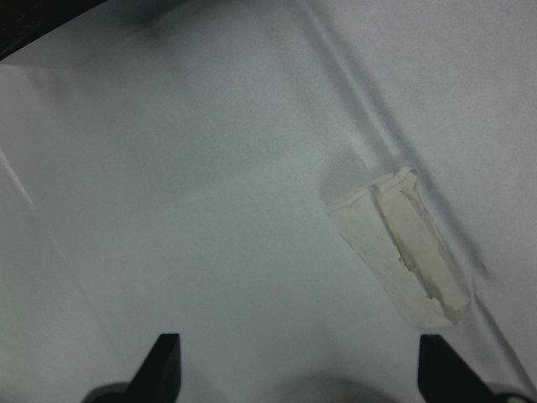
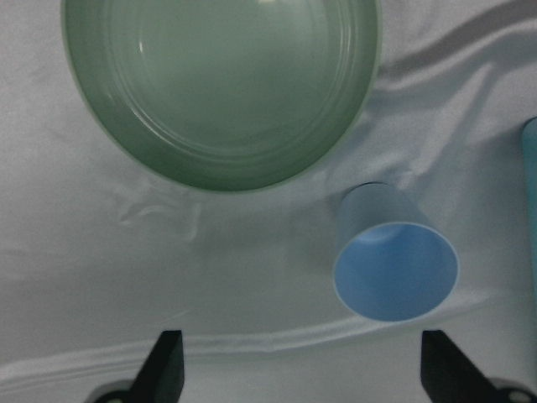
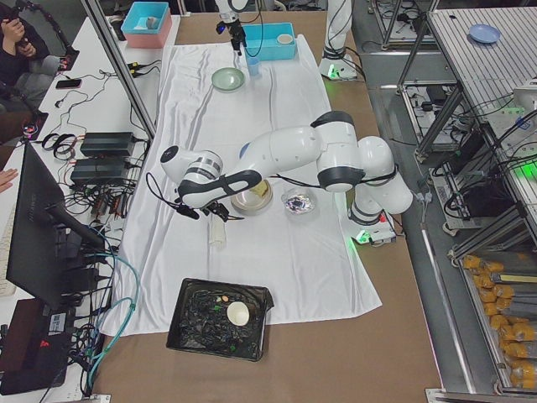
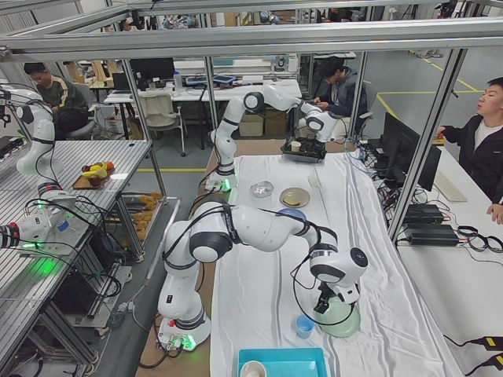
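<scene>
A flattened white paper piece (image 1: 398, 252) lies on the white cloth under my left gripper, whose fingertips stand wide apart with nothing between them; in the camera left view this gripper (image 3: 210, 211) hangs just over it. My right gripper is open and empty above the cloth, beside a light blue cup (image 2: 394, 269) and a green plate (image 2: 218, 92). The camera right view shows that plate (image 4: 342, 322) partly under the right arm.
A black lined tray (image 3: 201, 332) with a white bowl (image 3: 237, 314) stands at one end, a blue bin (image 4: 283, 361) at the other. A beige plate (image 4: 294, 196) and a clear crinkled container (image 4: 262, 189) sit mid-table. Cloth around the paper is clear.
</scene>
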